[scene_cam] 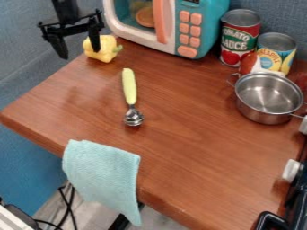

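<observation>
My black gripper (74, 36) is at the top left, above the table's back-left corner, its fingers spread open and pointing down. Just to its right and below, a yellow object (103, 50), perhaps a pepper, rests on the wooden table (192, 135); nothing shows between the fingers. An ice-cream scoop (131, 97) with a pale yellow handle lies in the middle-left of the table.
A toy microwave (168, 22) stands at the back, with cans (240, 36) and a steel pot (267, 96) at the right. A light blue cloth (100, 175) hangs over the front edge. The central table is mostly clear.
</observation>
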